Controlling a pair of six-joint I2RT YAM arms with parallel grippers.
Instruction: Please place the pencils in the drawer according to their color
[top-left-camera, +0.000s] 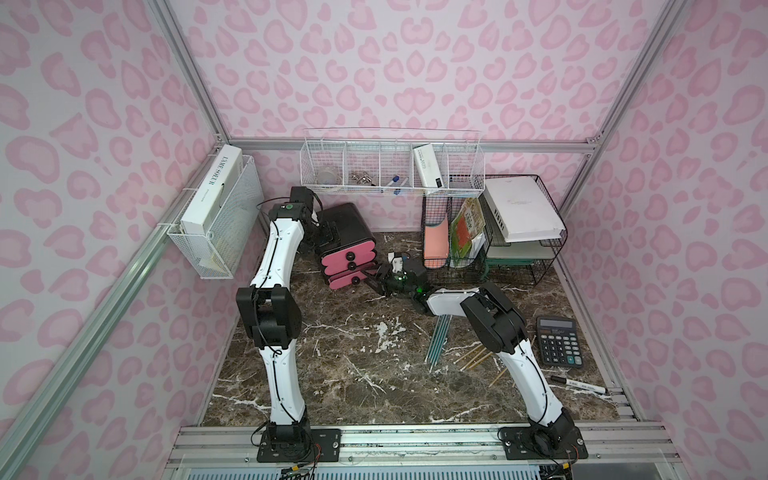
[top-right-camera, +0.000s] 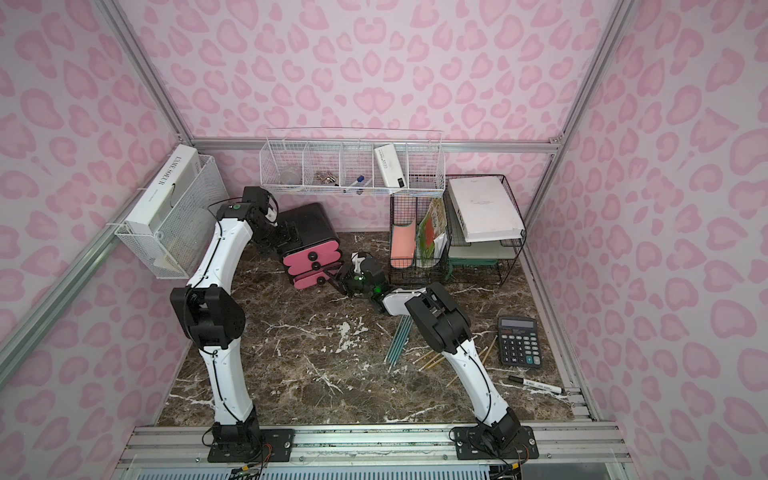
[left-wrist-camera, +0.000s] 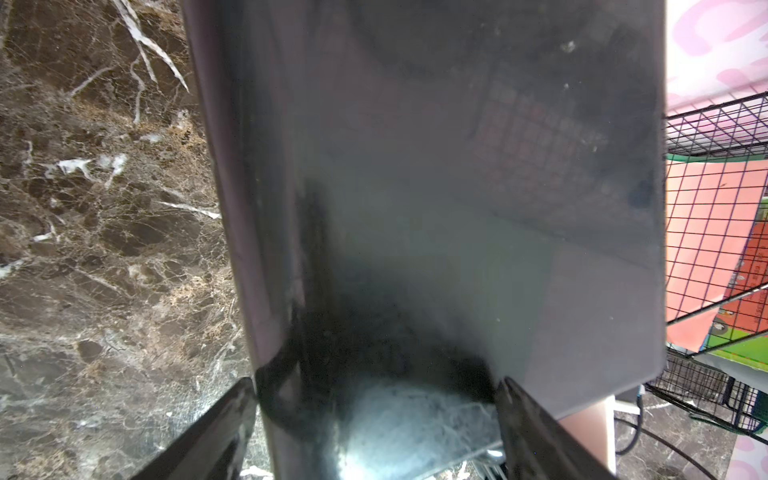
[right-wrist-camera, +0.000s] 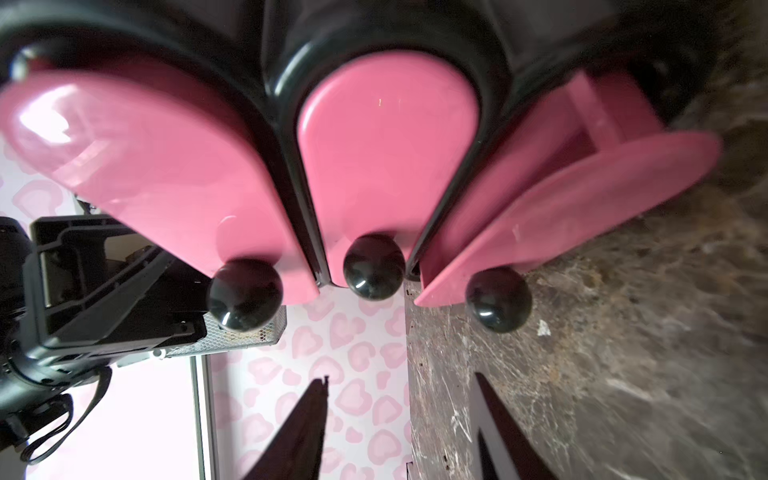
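A black box with pink drawers (top-left-camera: 348, 224) stands at the back left; in the right wrist view the top and bottom drawers (right-wrist-camera: 560, 208) sit slightly out, the middle one (right-wrist-camera: 384, 136) flush. My left gripper is open over the box's black top. My right gripper stands open in front of the drawer knobs, nothing between its fingers. Teal pencils (top-left-camera: 438, 340) lie together on the table beside my right arm; yellow pencils (top-left-camera: 476, 358) lie scattered to their right, partly hidden by that arm.
Black wire organizers (top-left-camera: 524, 256) with papers stand at the back right, a white wire basket (top-left-camera: 320, 148) hangs above the box, and a calculator (top-left-camera: 560, 344) and marker (top-left-camera: 580, 384) lie at the right. The front middle of the table is clear.
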